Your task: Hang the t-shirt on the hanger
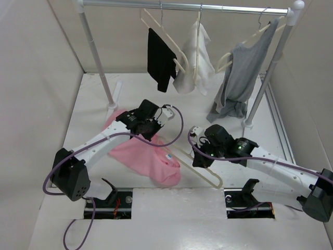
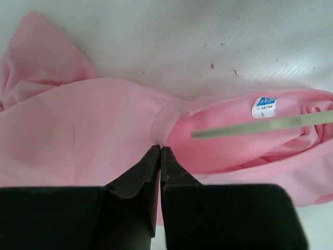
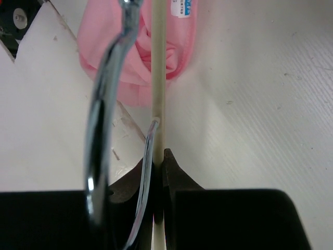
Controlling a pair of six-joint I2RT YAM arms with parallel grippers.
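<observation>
The pink t-shirt (image 1: 141,159) lies spread on the table at left, its neck opening facing right with a white and blue label (image 2: 264,107) inside. My left gripper is shut on the neck edge of the shirt, lifting a fold of it. A cream hanger (image 1: 205,177) hangs over the shirt's right side, held by my right gripper, which is shut on it near the metal hook (image 3: 147,177). In the left wrist view, one hanger arm's tip (image 2: 200,134) reaches into the neck opening, just right of the left fingers.
Overhead, a metal rail (image 1: 208,7) carries hangers with a black garment (image 1: 160,60), a white one (image 1: 196,57) and a grey one (image 1: 242,67). A purple cable loops along each arm. Bare white table (image 1: 195,109) lies behind the grippers.
</observation>
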